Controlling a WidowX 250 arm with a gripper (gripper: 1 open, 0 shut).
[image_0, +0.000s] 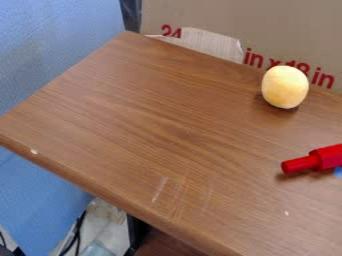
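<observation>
A pale yellow, rounded object (285, 87), like a fruit or egg, rests upright near the back right of the wooden table. At the right edge of the view lies a red cylindrical object (313, 160), partly cut off, with a bit of blue beside it. No gripper shows in the camera view.
A cardboard box (234, 25) with red printing stands behind the table. Blue padded material (54, 50) covers the left side beyond the table's edge, with cables low at the left. The table's middle and left are clear.
</observation>
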